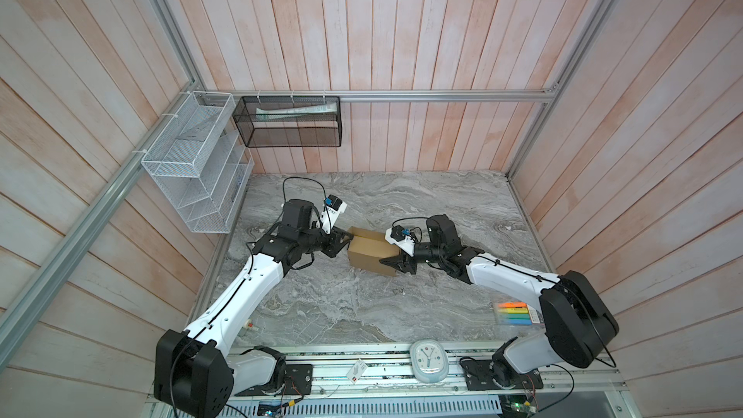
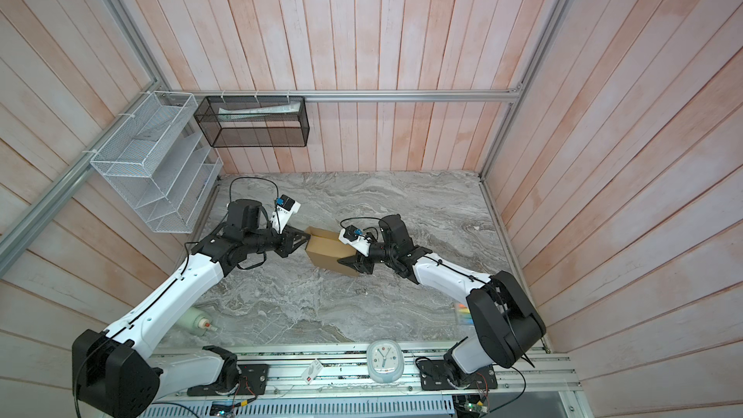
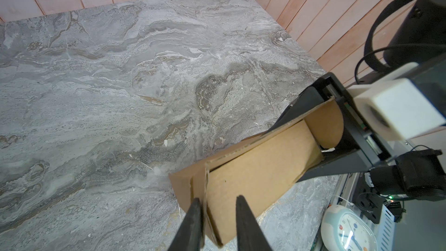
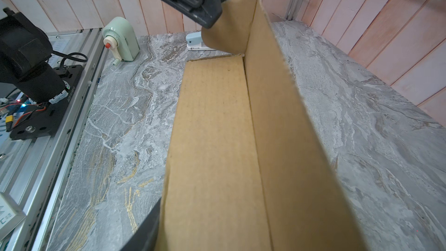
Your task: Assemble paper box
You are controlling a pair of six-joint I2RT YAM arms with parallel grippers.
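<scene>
A brown cardboard box (image 1: 369, 255), partly folded, stands mid-table between my two grippers. Its near panel (image 4: 211, 158) and a tall side wall (image 4: 283, 144) show in the right wrist view, with a rounded flap (image 4: 232, 25) at the far end. At the box's left end, my left gripper has its fingers apart, the edge of an end flap (image 3: 200, 188) lying between them. My right gripper (image 1: 387, 262) is at the box's right end; one dark finger (image 4: 146, 230) shows beside the panel, the other is hidden, so its grip is unclear.
A white clock (image 1: 428, 360) sits at the front rail. Coloured markers (image 1: 514, 313) lie at front right, and a green bottle (image 2: 196, 320) at front left. Wire baskets (image 1: 288, 120) hang on the back wall. Tabletop behind the box is clear.
</scene>
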